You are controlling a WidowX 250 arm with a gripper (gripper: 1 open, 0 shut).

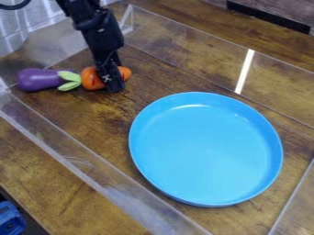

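Observation:
A black gripper reaches down from the upper left, its fingers around an orange carrot-like object. Whether the fingers are closed on it is unclear, as they partly hide it. Just left of it lies a purple eggplant with pale green leaves beside it.
A large blue plate rests on the wooden table to the right. Clear plastic edges border the area. A blue object shows at the lower left corner. The table behind the plate is clear.

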